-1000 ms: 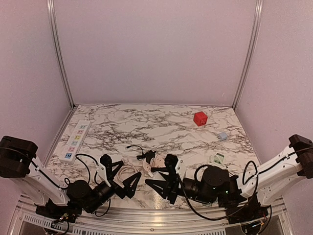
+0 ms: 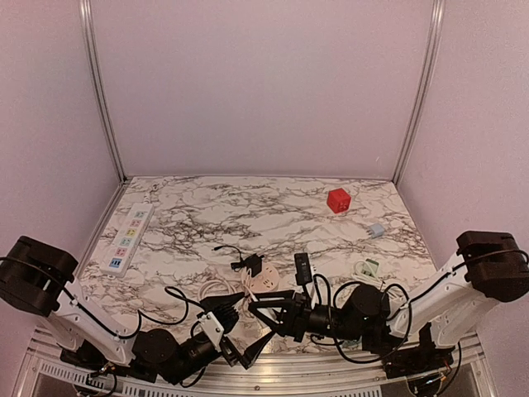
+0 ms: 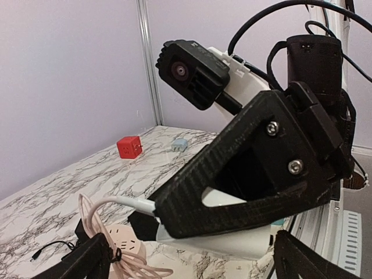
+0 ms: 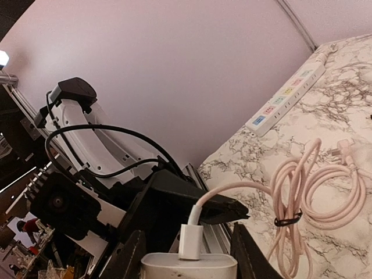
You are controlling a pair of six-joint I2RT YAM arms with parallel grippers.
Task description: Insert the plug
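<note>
A white adapter block [image 4: 189,266] is held between the fingers of my right gripper [image 2: 263,314], which is shut on it. At the block's face stands a white connector [image 4: 190,241] on a pale cable; whether it is fully seated cannot be told. In the left wrist view the cable [image 3: 125,202] runs from the block's end, partly behind a right gripper finger [image 3: 232,212]. My left gripper is open, its fingers at the lower corners around the block's end. From the right wrist view, one left finger [image 4: 224,209] lies just behind the cable.
Coiled pale cable [image 4: 288,197] with a black tie lies alongside. A power strip [image 2: 128,240] stands at far left, a red cube [image 2: 338,200] and a pale blue adapter [image 2: 375,231] at right. A black adapter [image 2: 250,264] lies beyond the grippers. The table's back middle is clear.
My left gripper has moved right and nearer the front, meeting the right gripper. The right gripper shifted slightly right.
</note>
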